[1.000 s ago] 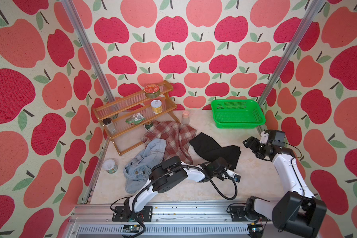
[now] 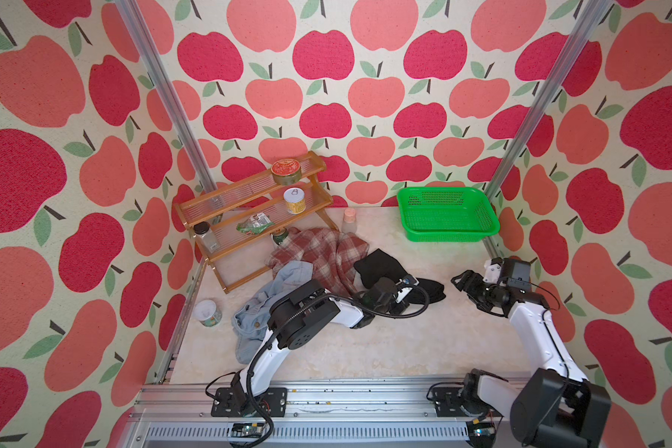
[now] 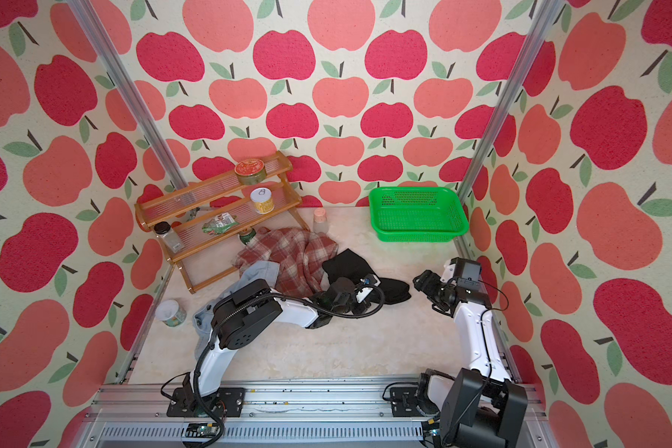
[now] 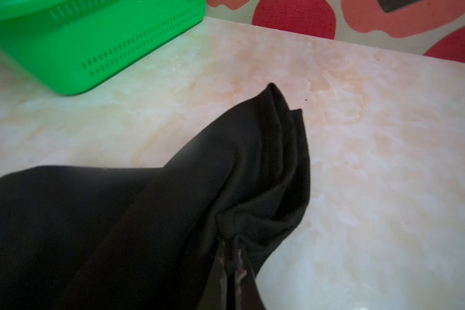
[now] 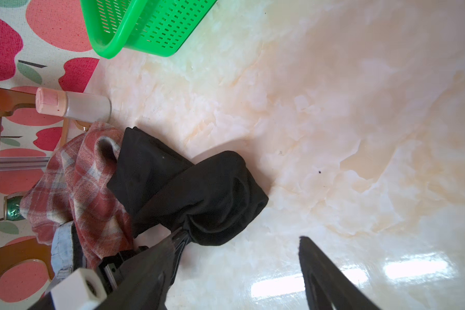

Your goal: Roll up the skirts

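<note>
The black skirt [image 4: 139, 222] lies partly folded on the table, its near right part drawn up into loose pleats. In the left wrist view my left gripper is shut on a pinch of this cloth. The right wrist view shows the skirt [image 5: 206, 191] with a raised, curled fold beside the tip of the left gripper. Apart from the cloth, my right gripper stands open above bare table, nothing between its fingers. From the top left view, part of the skirt [image 2: 380, 267] is hidden by the left arm.
A red plaid cloth [image 2: 317, 254] and a denim garment [image 2: 272, 295] lie left of the skirt. Behind them stands a wooden rack [image 2: 306, 216]. A green basket [image 2: 448, 237] sits at the back right. Front and right table areas are clear.
My left gripper has moved left and away from the front edge, carrying the skirt's near right part inward. The skirt is more bunched. My right arm has shifted slightly left and forward.
</note>
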